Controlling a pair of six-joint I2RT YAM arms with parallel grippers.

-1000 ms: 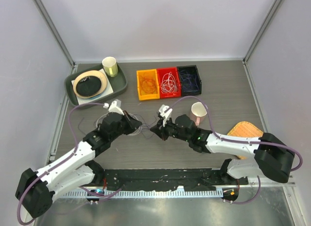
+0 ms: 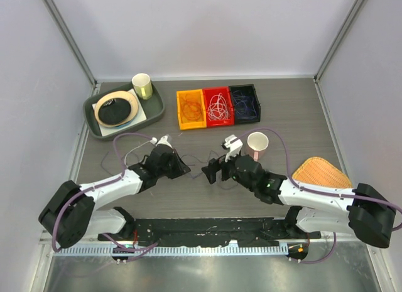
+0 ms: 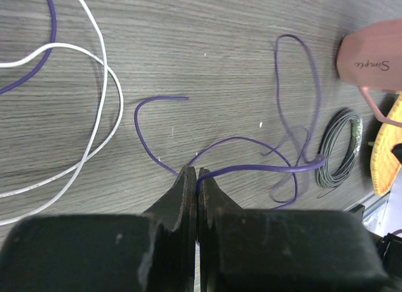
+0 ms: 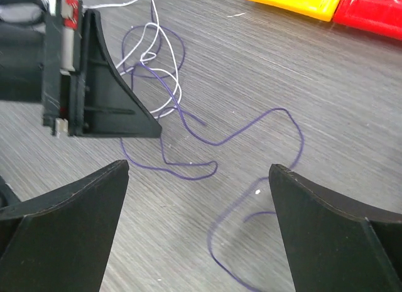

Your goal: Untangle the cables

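Observation:
In the left wrist view, a purple cable [image 3: 251, 168] runs into the tips of my left gripper, which is shut on it. More of the purple cable [image 4: 240, 130] winds loosely across the table in the right wrist view, one stretch blurred. A white cable [image 3: 100, 85] lies in loops beside the left gripper, crossing another purple stretch. My right gripper stands open, its fingers [image 4: 75, 229] wide apart and no cable gripped. From above, the left gripper [image 2: 188, 171] and right gripper [image 2: 215, 176] face each other closely over the table's middle.
Orange [image 2: 191, 109], red [image 2: 218, 107] and black [image 2: 244, 104] bins holding cables stand at the back. A pink mug [image 2: 256, 145] is close behind the right arm. A green tray [image 2: 154, 110] sits back left, a woven basket [image 2: 321, 173] at right.
My right gripper has opened and drawn slightly right, away from the left one. The left arm has shifted, its wrist and forearm swinging forward and to the right. The gap between the grippers is still small.

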